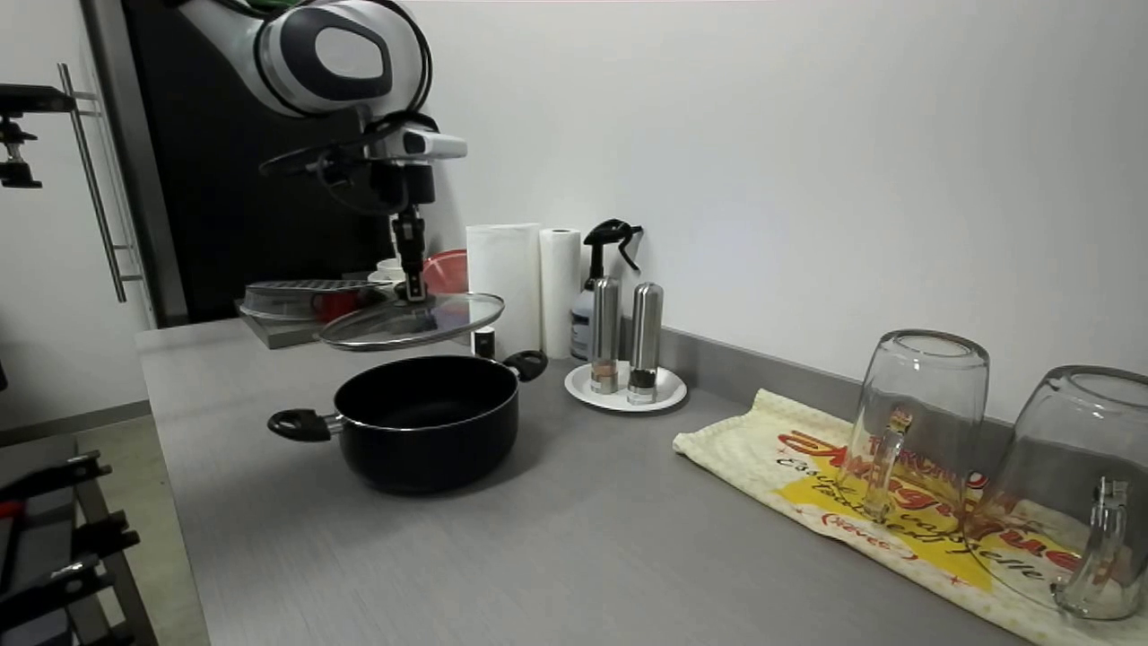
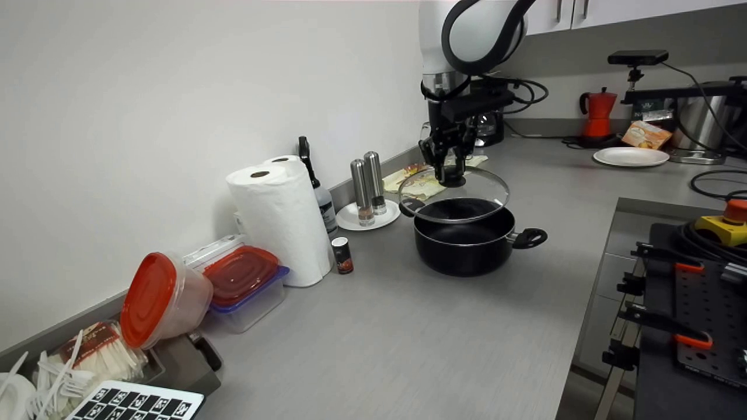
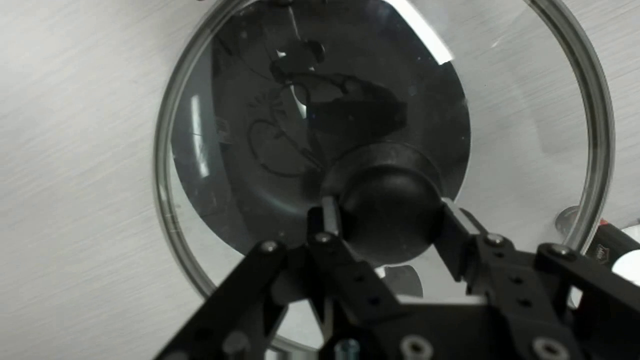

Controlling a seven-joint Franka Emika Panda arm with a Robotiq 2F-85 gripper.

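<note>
The glass lid [image 1: 473, 312] hangs tilted in the air above the black pot [image 1: 425, 436], apart from it. My gripper is shut on the lid's round black knob [image 3: 393, 207], with a finger on either side. From the opposite side, the lid [image 2: 487, 185] hangs over the pot [image 2: 462, 255], whose open mouth shows beneath it. Inside, as far as exterior view 1 shows, the pot looks dark and empty. Through the glass in the wrist view, a dark round shape and reflections appear; the pot's edge is not clearly told apart there.
Behind the pot, a white plate [image 1: 667, 397] carries two metal grinders, with paper towel rolls [image 1: 503, 285] and a spray bottle [image 1: 582, 323] nearby. A small dark jar [image 2: 342, 255] stands near the rolls. Glass mugs [image 1: 915, 431] rest on a cloth. The front counter is clear.
</note>
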